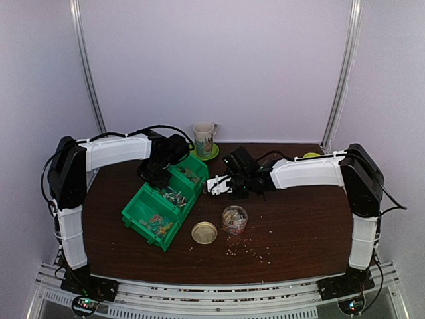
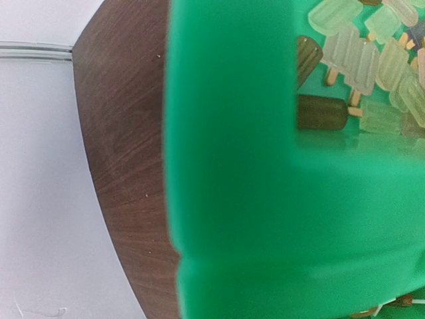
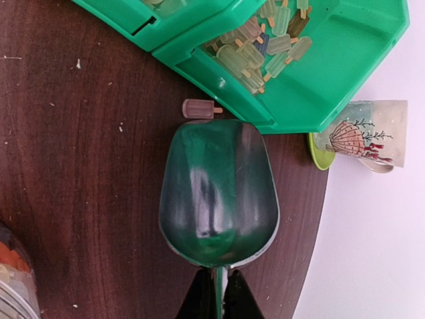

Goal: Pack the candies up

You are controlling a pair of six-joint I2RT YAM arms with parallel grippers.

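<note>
The green compartment bin [image 1: 147,199] stands left of centre, candies in its compartments. My left gripper [image 1: 158,183] is at the bin's left side, shut on its wall; the bin [image 2: 232,199] fills much of the left wrist view, and the fingers are hidden there. My right gripper is shut on the handle of a metal scoop [image 3: 219,193]. The scoop's bowl looks empty, with green reflections, and its tip is near the bin's edge. A pinkish popsicle candy [image 3: 198,109] lies on the table between scoop tip and bin. The clear jar [image 1: 234,219] holds some candies.
A gold lid [image 1: 204,232] lies left of the jar. Small crumbs [image 1: 246,247] are scattered in front of it. Behind the bin, a patterned cup [image 1: 204,136] stands on a green coaster [image 1: 212,153]. The table's right side is clear except for a yellow-green object at the back.
</note>
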